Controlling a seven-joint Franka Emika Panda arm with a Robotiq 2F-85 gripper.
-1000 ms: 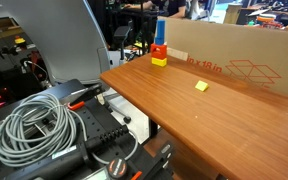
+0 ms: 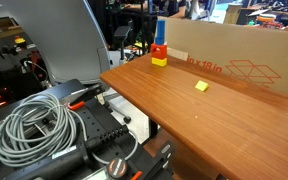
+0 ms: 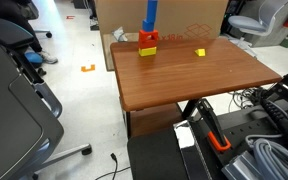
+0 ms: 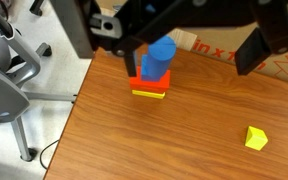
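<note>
On the wooden table stands a stack: a yellow block (image 2: 159, 62) at the bottom, a red block (image 2: 159, 50) on it, and a tall blue piece (image 2: 161, 31) upright on top. A smaller loose yellow block (image 2: 201, 86) lies apart on the tabletop. The wrist view has my gripper open over the stack, its dark fingers wide apart. From there the blue piece (image 4: 160, 57) appears between them, closer to the left finger, though its depth relative to them is unclear. Neither exterior view shows the gripper.
A cardboard panel (image 2: 234, 57) borders the table's far side. Most of the tabletop (image 2: 229, 122) is bare. Beside the table's near edge lie coiled grey cable (image 2: 36, 128) and dark equipment. Office chairs stand on the floor around it.
</note>
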